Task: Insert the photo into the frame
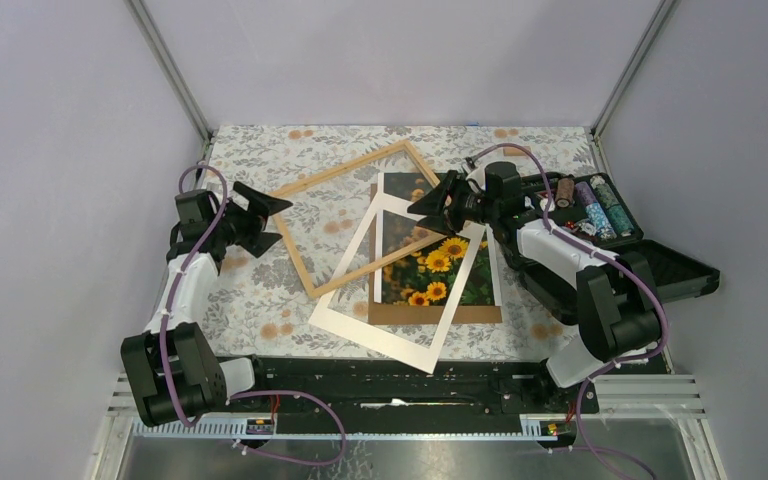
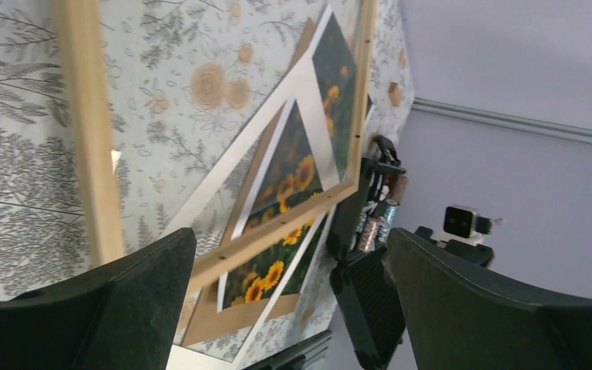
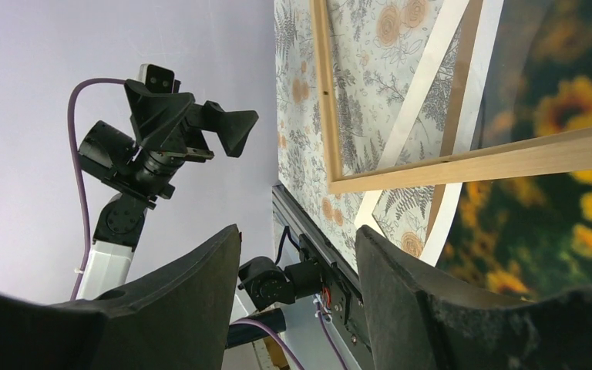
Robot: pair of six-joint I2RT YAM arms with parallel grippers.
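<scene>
A wooden picture frame (image 1: 350,164) is tilted over the table, its lower bar crossing above the sunflower photo (image 1: 438,262). At its right side my right gripper (image 1: 420,217) is above the frame near a corner, with nothing between its partly closed fingers; in the right wrist view a long wooden bar (image 3: 470,171) runs off to the right. My left gripper (image 1: 287,221) stands open by the frame's left side. In the left wrist view that side bar (image 2: 85,131) passes behind one finger. A white mat (image 1: 360,337) lies askew partly over the photo, which rests on a brown board (image 1: 435,314).
On the right an open black case (image 1: 675,272) holds several rolled items. A small wood block (image 1: 516,151) sits at the back right. Patterned table surface (image 1: 240,320) is clear at the front left.
</scene>
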